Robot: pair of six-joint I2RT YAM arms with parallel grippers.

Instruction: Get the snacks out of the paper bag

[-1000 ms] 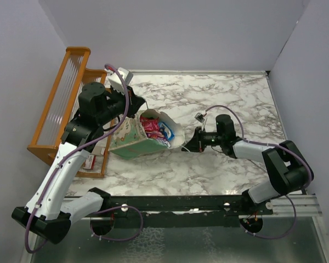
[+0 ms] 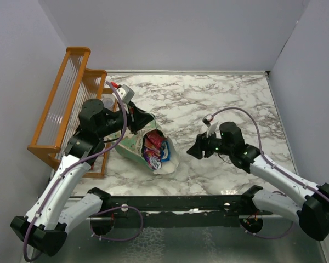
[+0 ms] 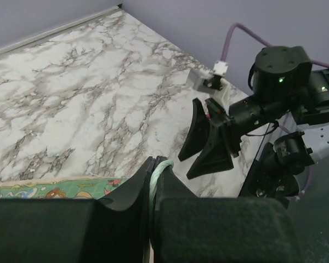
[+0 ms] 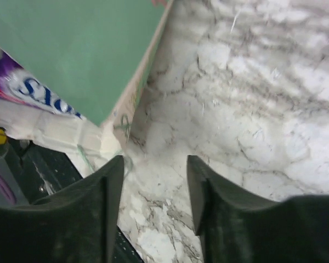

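The green paper bag point(image 2: 131, 150) lies open toward the front right, its snacks point(image 2: 156, 148) in red, purple and blue packaging inside. Above its top edge my left gripper point(image 2: 145, 118) is shut on the bag's pale cord-like handle point(image 3: 153, 192), seen between the fingertips in the left wrist view. My right gripper point(image 2: 197, 145) stands open to the right of the bag, nothing between its fingers. In the right wrist view the bag's wall point(image 4: 82, 55) and a purple wrapper point(image 4: 38, 87) show beyond the fingers.
A wooden rack point(image 2: 57, 104) stands along the left, beside the bag. The marble tabletop point(image 2: 214, 93) is clear at the back and right. Its front edge runs close below the bag and both arms.
The left gripper has moved down and toward the front, and the bag's opening has turned and shifted with it. The right gripper has opened and stands slightly apart from the bag's flap.
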